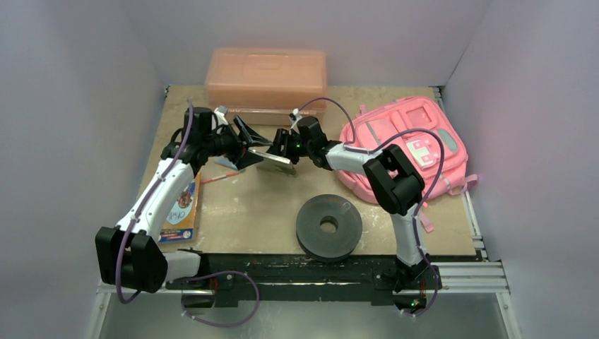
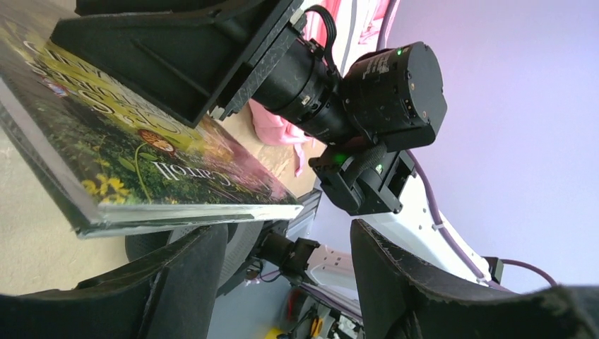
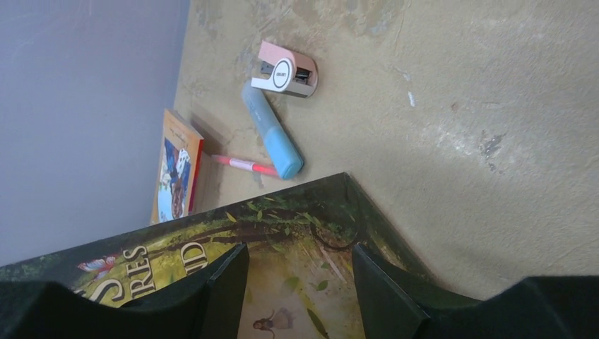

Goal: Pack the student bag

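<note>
A dark green picture book is tilted steeply in the top view, between my two grippers. Its cover, with "Carroll" printed on it, and its pale page edge fill the left of the left wrist view. My left gripper is open, fingers apart, with the book's corner beyond them. My right gripper is at the book's other side; its fingertips stand apart over the cover, and whether they grip it is unclear. In the left wrist view one black right finger overlaps the cover. The pink bag lies at the right.
A pink stapler, a blue tube-shaped item and a red pen lie left of the book. An orange-covered book is under the left arm. A black ring sits at the front, a peach box at the back.
</note>
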